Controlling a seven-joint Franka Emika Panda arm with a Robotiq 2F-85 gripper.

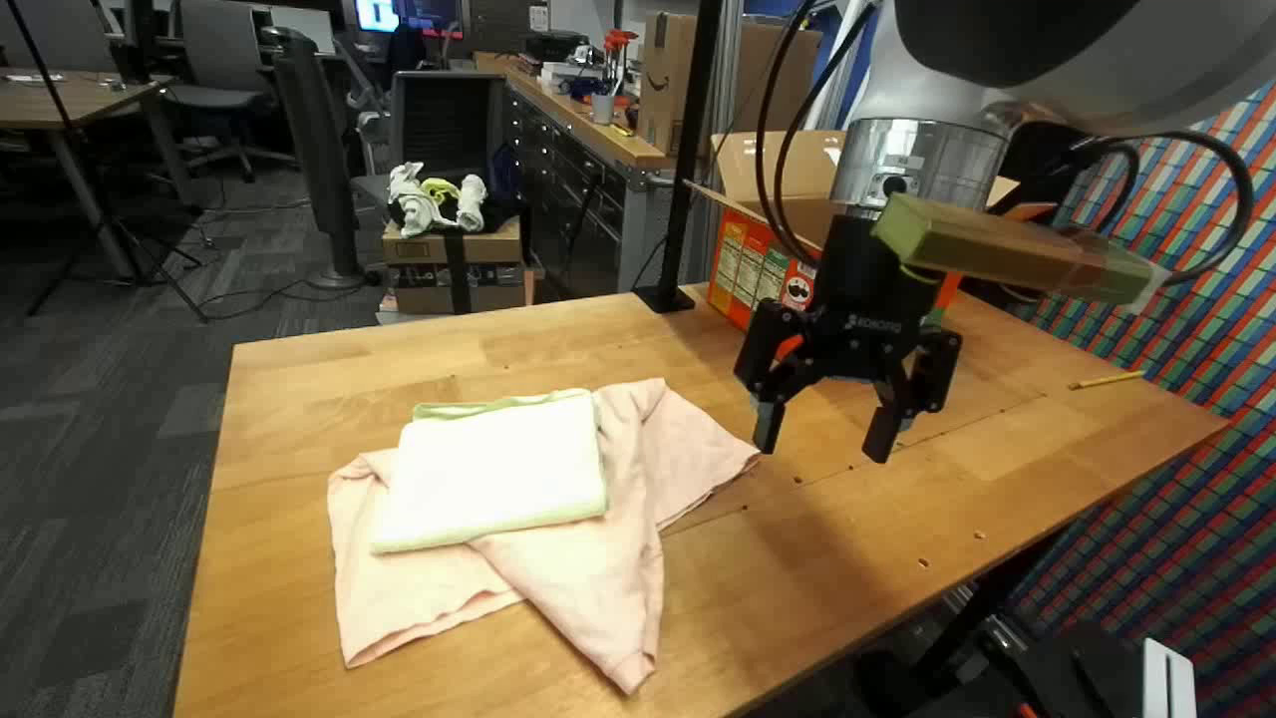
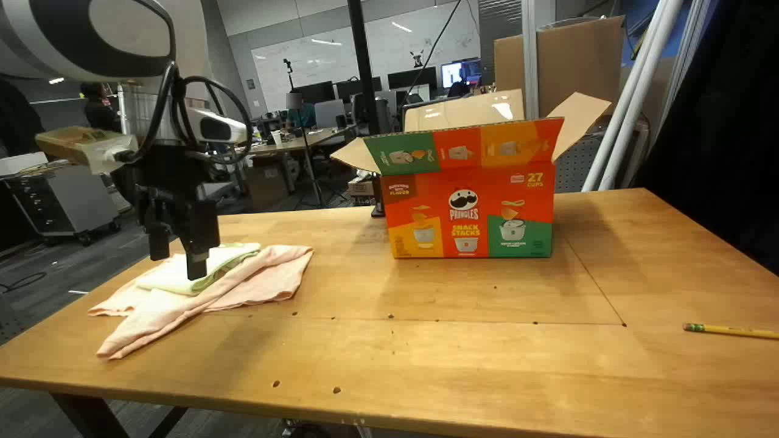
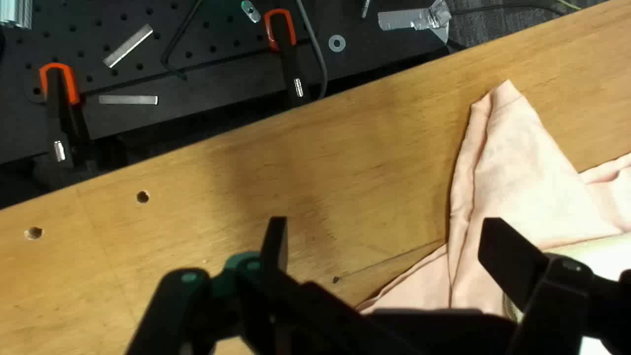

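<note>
On the wooden table, a folded pale green-white cloth (image 1: 496,473) rests on a larger pink cloth (image 1: 604,622), which is spread unevenly with folds and pointed corners. My gripper (image 1: 822,443) hangs above the table to the right of both cloths in exterior view 1, its fingers wide apart and nothing between them. From the wrist, the open gripper has bare wood and part of the pink cloth (image 3: 514,159) below it. Only an edge of the pale cloth (image 3: 603,254) shows there, partly hidden behind a finger.
An open Pringles carton (image 2: 467,212) stands at the back of the table (image 2: 438,350). A yellow pencil (image 2: 730,331) lies far off to the right. Clamps (image 3: 290,53) sit just past one table edge. Between the cloths and the pencil the wood is mostly clear.
</note>
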